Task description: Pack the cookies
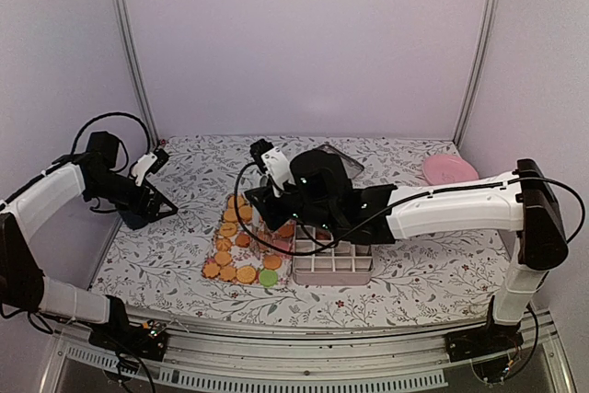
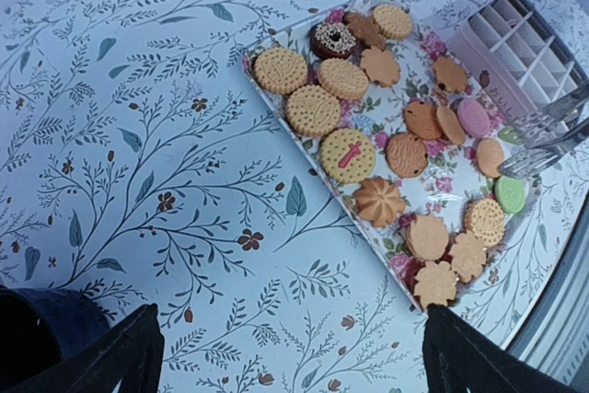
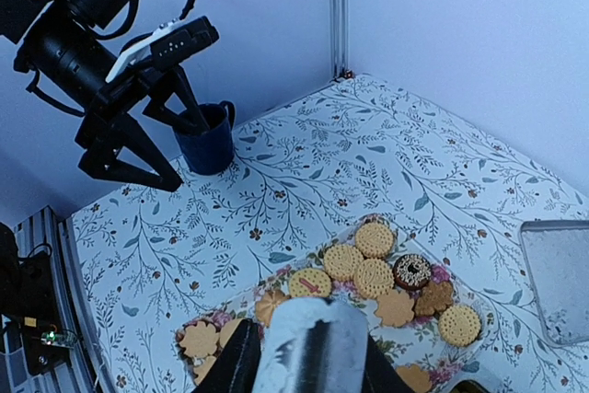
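Many cookies, such as a round one with a red mark (image 2: 348, 156), lie on a flowered tray (image 2: 425, 192). A green cookie (image 1: 268, 277) rests at its near right corner. The divided cookie box (image 1: 331, 278) stands right of the tray, partly covered by my right arm. My right gripper is shut on clear tongs (image 3: 313, 338), whose handle end stands between its dark fingers. In the left wrist view the tips of the tongs (image 2: 543, 149) are apart near the box, and no cookie shows clearly between them. My left gripper (image 1: 168, 183) is open and empty, left of the tray.
A dark blue mug (image 3: 207, 147) stands beside my left gripper. Behind the cookies lies a grey metal tray (image 3: 560, 278). A pink plate (image 1: 449, 169) sits at the back right. Patterned table (image 1: 423, 283) is bare right of the box.
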